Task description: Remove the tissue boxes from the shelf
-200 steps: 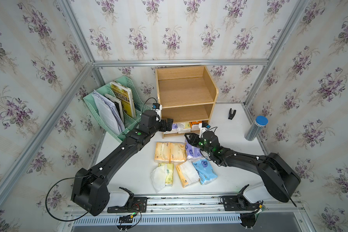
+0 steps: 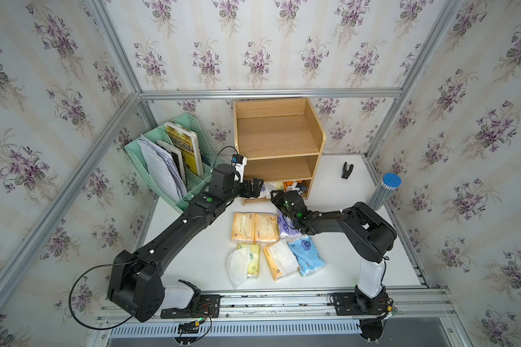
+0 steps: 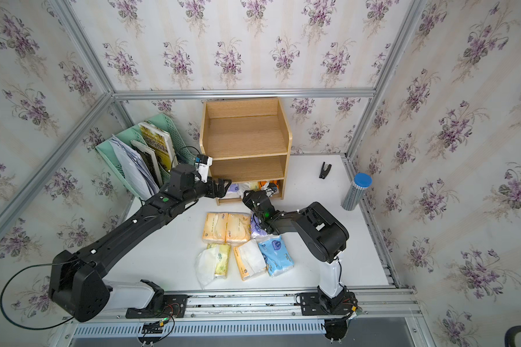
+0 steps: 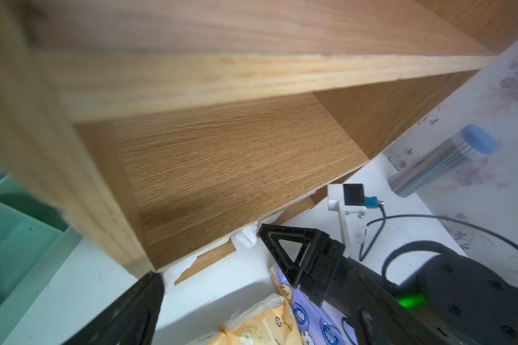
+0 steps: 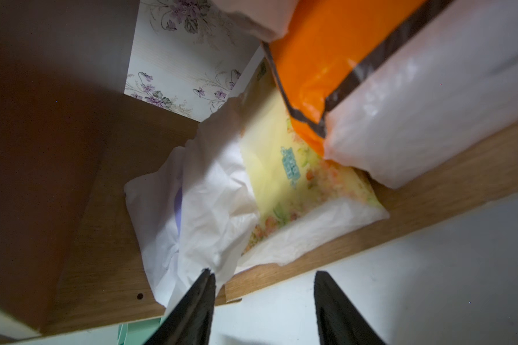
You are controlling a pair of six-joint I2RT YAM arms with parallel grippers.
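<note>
A wooden shelf (image 2: 278,136) holds soft tissue packs in its bottom compartment: a yellow floral pack (image 5: 293,184), an orange pack (image 5: 345,51) and white-purple packs (image 5: 161,224). My right gripper is open at that compartment's opening, near a hanging white plastic edge, with nothing clearly between its fingers. My left gripper (image 2: 252,188) is at the shelf's left front, above the bottom compartment; whether it is open or shut is unclear. Several removed packs lie on the table in front, including orange packs (image 2: 243,227), a purple pack (image 3: 258,230) and a blue pack (image 2: 306,256).
A green basket (image 2: 147,167) with papers and books stands left of the shelf. A blue-lidded cylinder (image 2: 382,193) and black clip (image 2: 347,170) are on the right. The table is clear at front right.
My right gripper has moved forward and left to the bottom compartment, its arm swinging up. The left arm is almost unchanged.
</note>
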